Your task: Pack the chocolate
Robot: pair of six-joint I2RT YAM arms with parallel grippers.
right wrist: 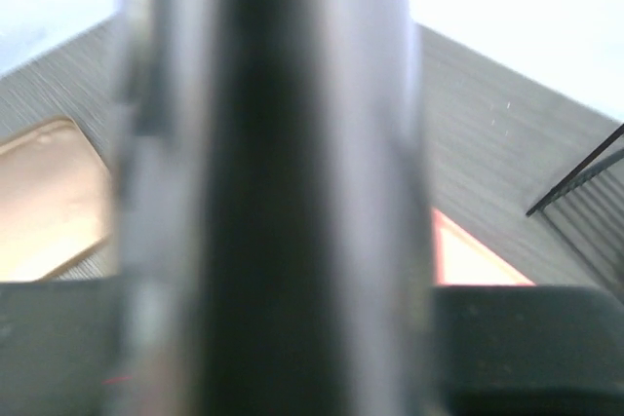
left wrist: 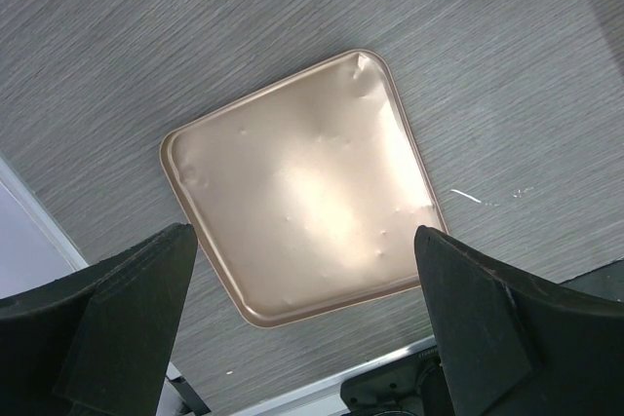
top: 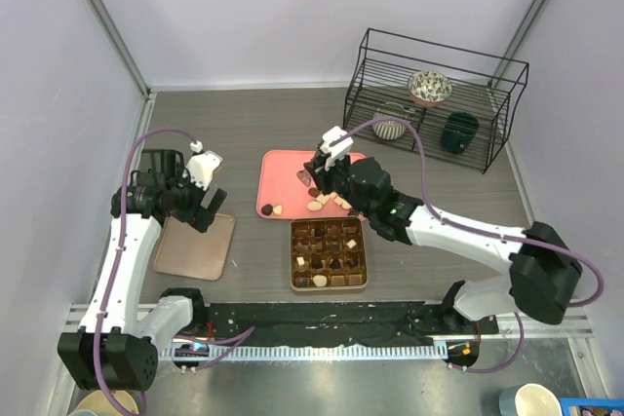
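In the top view the brown chocolate box (top: 367, 265) stands open at front centre, with chocolates in several of its compartments. Behind it lies the pink tray (top: 276, 178), holding dark chocolates (top: 266, 209) and cream ones (top: 315, 207). Over this tray is my right gripper (top: 318, 165), shut on a long grey and dark tool (right wrist: 273, 143), which is badly blurred in the right wrist view; whether its tip holds anything cannot be made out. My left gripper is open and empty above the beige lid (left wrist: 302, 182).
A black wire rack (top: 439, 51) with bowls (top: 429, 88) and a dark green cup (top: 459, 132) occupies the back right. Bare table shows at the back left and between the lid and the box.
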